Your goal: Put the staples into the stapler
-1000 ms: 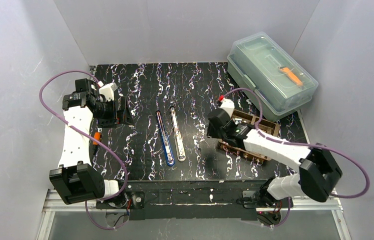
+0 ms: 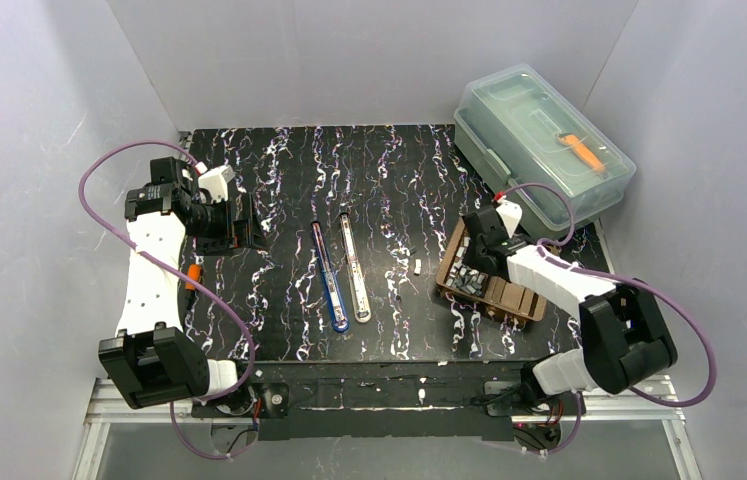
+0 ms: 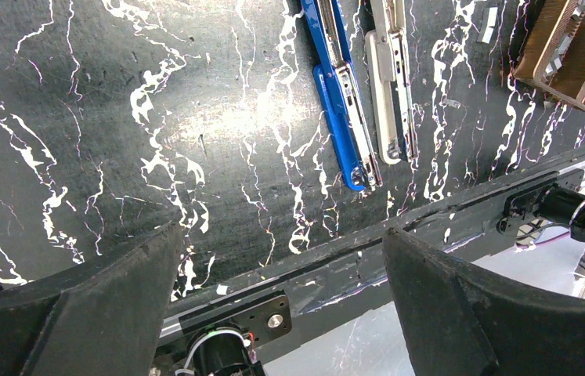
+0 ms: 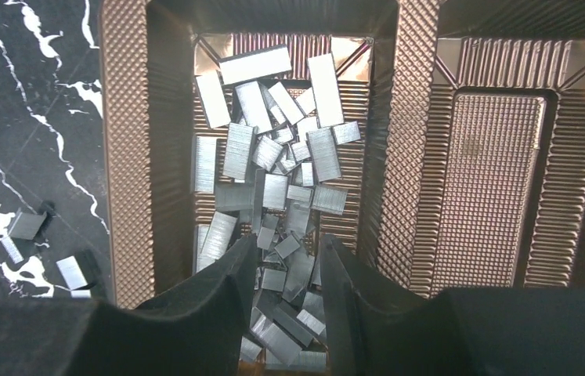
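Observation:
Strips of staples (image 4: 324, 90) in many sizes lie heaped in the left compartment of the brown tray (image 4: 128, 157). Over that heap is my right gripper, its fingers parted by a gap; whether the tips touch the staples, I cannot tell. Staples show through the gap, none visibly gripped. Opened out flat at mid table lie a blue stapler (image 2: 329, 280) and a white stapler (image 2: 354, 265), side by side. My left gripper stands wide open above the left part of the table, nothing between its fingers.
A translucent green case (image 2: 529, 110) stands at the back right, beyond the tray. Small loose staple pieces (image 2: 417, 267) lie between staplers and tray. An orange-handled tool (image 2: 193, 275) is at the left edge. The back middle of the table is clear.
The left arm and staplers stay put.

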